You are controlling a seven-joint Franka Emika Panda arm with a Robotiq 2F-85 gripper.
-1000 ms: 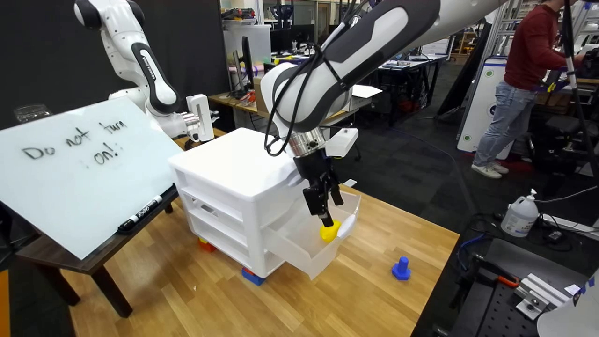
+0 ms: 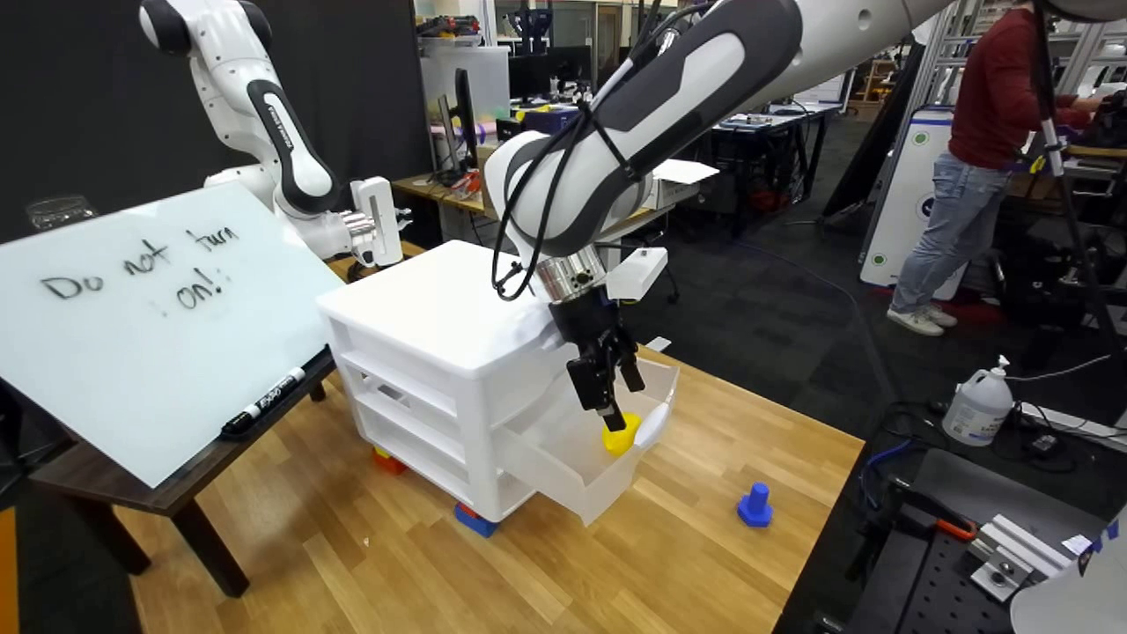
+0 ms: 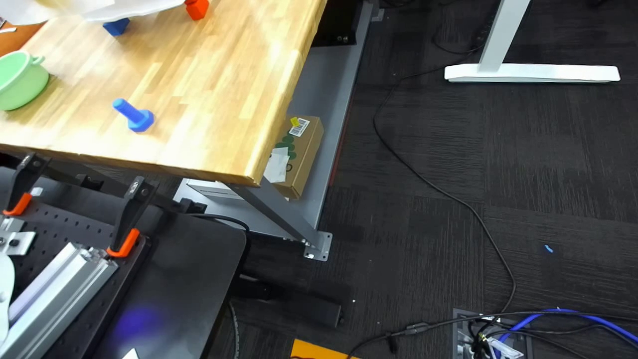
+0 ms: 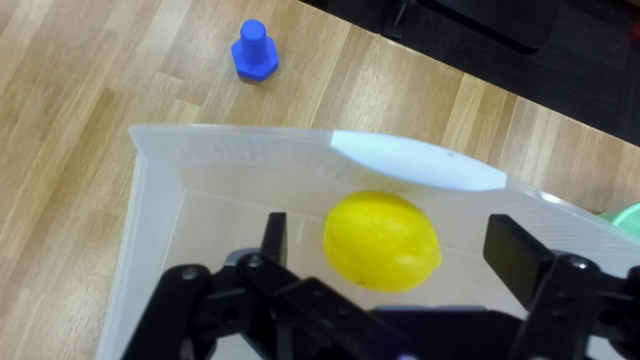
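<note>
A yellow lemon-shaped object (image 4: 382, 242) lies on the floor of the pulled-out translucent drawer (image 4: 204, 135). In the wrist view it shows between my open fingers, with a gap on either side. My gripper (image 2: 625, 402) points down into the drawer (image 2: 552, 482) from above, close over the yellow object (image 2: 621, 434). The drawer belongs to a white drawer unit (image 2: 423, 306) on the wooden table. I cannot tell exactly how high the fingertips stand above the drawer floor. Neither gripper nor lemon appears in the second exterior view.
A blue bolt (image 2: 755, 506) stands on the table in front of the drawer. A green bowl (image 3: 24, 81) sits near the table's edge. Blue and red blocks (image 2: 475, 519) lie under the unit's base. Beside the unit leans a whiteboard (image 2: 158, 328). The table's front is mostly clear.
My gripper has shifted slightly left and down in exterior view 1, nearer the yellow object. The drawer and the yellow object look unmoved.
</note>
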